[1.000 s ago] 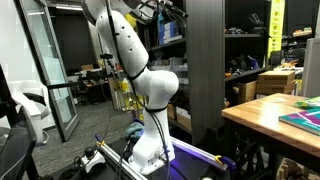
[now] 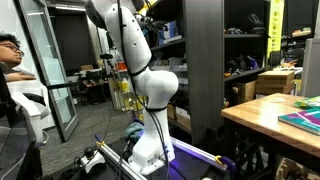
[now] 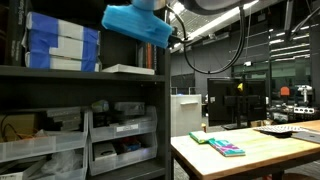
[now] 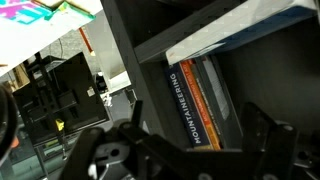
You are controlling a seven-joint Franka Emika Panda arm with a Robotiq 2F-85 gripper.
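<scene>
In the wrist view my gripper stands open, its dark fingers spread apart at the bottom of the picture. Between and beyond them, several books [image 4: 197, 100] stand upright in a dark shelf compartment; one has a dark blue spine with white lettering, and an orange spine is beside it. Nothing shows held between the fingers. A white flat item [image 4: 238, 28] lies on the shelf board by the books. In exterior view 2 a white and blue arm link [image 3: 140, 22] crosses in front of the shelf, while the gripper itself is outside that picture.
A dark shelf [image 3: 60, 72] carries blue and white boxes [image 3: 62, 38] above clear bins [image 3: 122, 155]. The wooden table [image 2: 270, 112] holds colourful packets [image 3: 226, 147] and a keyboard-like item [image 3: 282, 130]. A person [image 2: 10, 58] is at the left edge.
The upper arm section has shifted slightly to the right at the top of exterior view 1. A person has come into view at the left.
</scene>
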